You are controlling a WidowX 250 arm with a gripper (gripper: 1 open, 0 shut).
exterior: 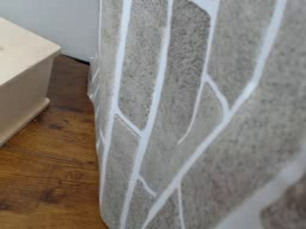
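A large grey, textured object (pixel 203 63) patterned with branching white lines fills the right two thirds of the camera view, very close up, its left edge curving down to the floor. No gripper shows in this view.
On the left, a cream box or piece of furniture (pixel 21 85) stands on a brown wooden floor (pixel 48 188). A pale wall (pixel 54 18) is behind it. Some bare floor lies between the box and the grey object.
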